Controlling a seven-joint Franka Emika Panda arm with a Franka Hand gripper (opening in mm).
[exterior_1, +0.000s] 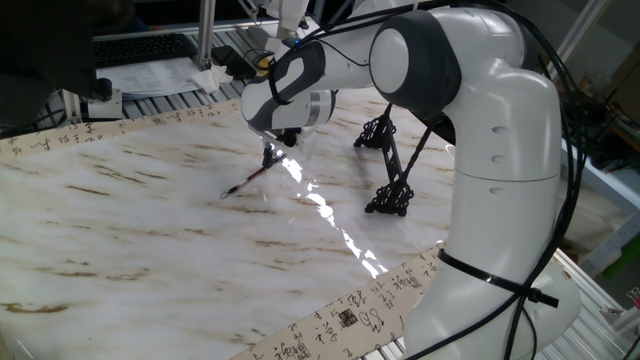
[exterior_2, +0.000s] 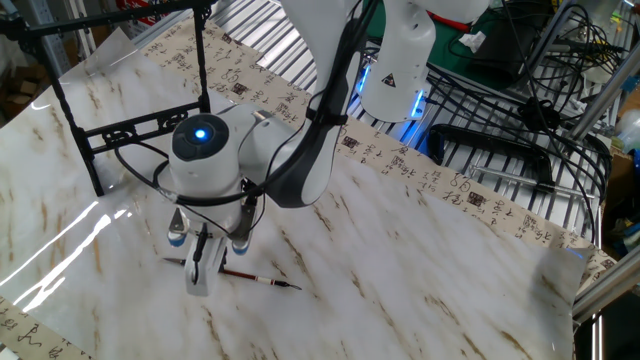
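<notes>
A thin brush (exterior_1: 246, 184) with a dark red and black shaft and a small loop at its end lies low over the marbled tabletop (exterior_1: 120, 240). My gripper (exterior_1: 271, 157) points down at the far end of the brush in exterior view 1, its dark fingertips close to the shaft. In exterior view 2 the brush (exterior_2: 262, 280) passes beneath the hand and shows on both sides of it. The hand's white body hides only part of the fingers there. Whether the fingers are closed around the shaft, and whether the brush touches the table, I cannot tell.
A black ornate rack (exterior_1: 392, 170) stands on the table near the arm, close beside the hand. Bands of paper with writing (exterior_2: 440, 185) line the table edges. A keyboard (exterior_1: 143, 48) lies beyond the far edge. Much of the tabletop is bare.
</notes>
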